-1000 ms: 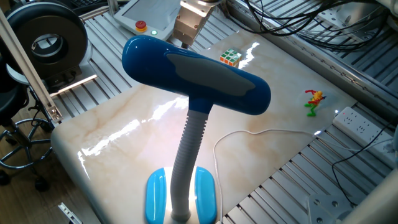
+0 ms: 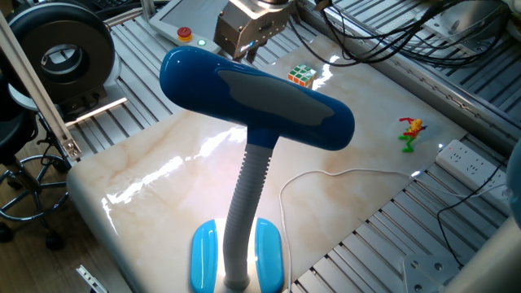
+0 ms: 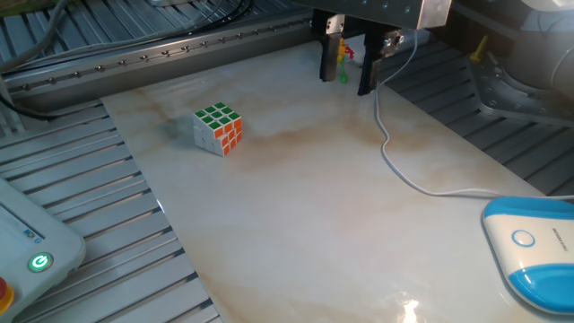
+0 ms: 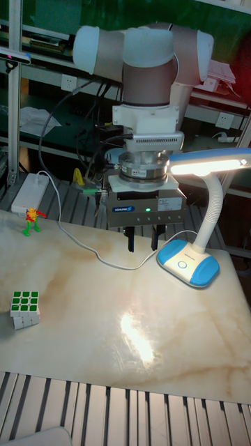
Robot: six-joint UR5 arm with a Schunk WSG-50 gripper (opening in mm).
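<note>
My gripper (image 3: 346, 88) hangs over the table with its two dark fingers apart and nothing between them. In the third exterior view the gripper (image 4: 142, 250) is left of the lamp base, above the table's far part. A Rubik's cube (image 3: 218, 127), green on top with orange and white sides, rests on the table well away from the fingers. The small red, yellow and green toy figure (image 4: 31, 221) stands near the table edge; in the second exterior view it is partly hidden behind the fingers. In the first exterior view, the lamp head hides part of the tabletop.
A blue and white desk lamp (image 2: 256, 102) rises from the table, its base (image 4: 189, 264) near the gripper. A white cable (image 3: 386, 144) crosses the surface. The power strip (image 2: 472, 167) lies beyond the table edge. Mid-table is largely clear.
In the first exterior view, the gripper body has turned and shifted slightly left, showing a broader face now. Cube, toy figure and lamp stay where they were.
</note>
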